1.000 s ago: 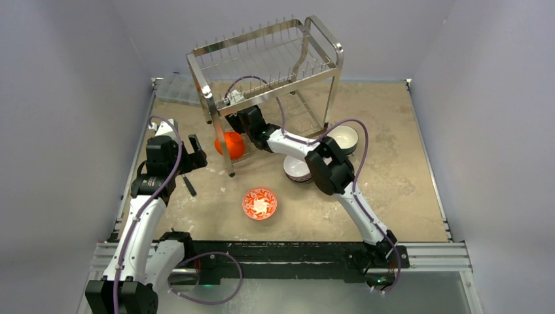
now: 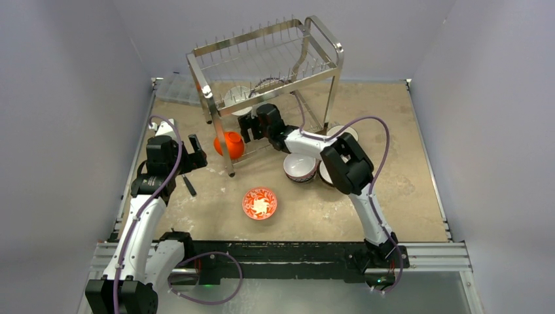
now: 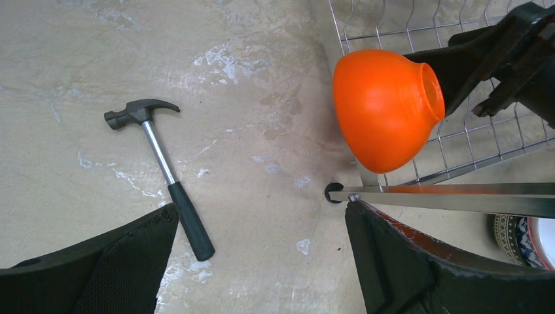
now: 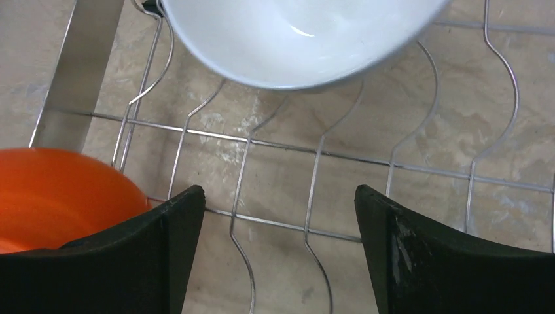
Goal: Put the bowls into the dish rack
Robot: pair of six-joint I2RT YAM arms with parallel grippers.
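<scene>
On the lower level of the metal dish rack (image 2: 262, 98), an orange bowl (image 2: 230, 145) rests tilted at the left end. A white bowl (image 2: 237, 101) sits farther back on that level; in the right wrist view its rim (image 4: 307, 85) curves across the top. My right gripper (image 2: 246, 128) is inside the lower level beside both bowls, its fingers apart with nothing between them. Open and empty, my left gripper (image 2: 199, 152) hangs left of the rack. On the table, a red-patterned bowl (image 2: 260, 203) lies in front, and a white bowl with a patterned outside (image 2: 300, 167) stands near the right arm.
Two more bowls (image 2: 344, 133) stand right of the rack, partly hidden by the right arm. A hammer (image 3: 160, 150) lies beneath the left gripper. Rack legs (image 2: 222, 140) stand close to the right gripper. The table's right side is otherwise clear.
My right gripper has drawn back to the right from the rear of the lower level, and the white bowl there is now visible. The left arm stays put.
</scene>
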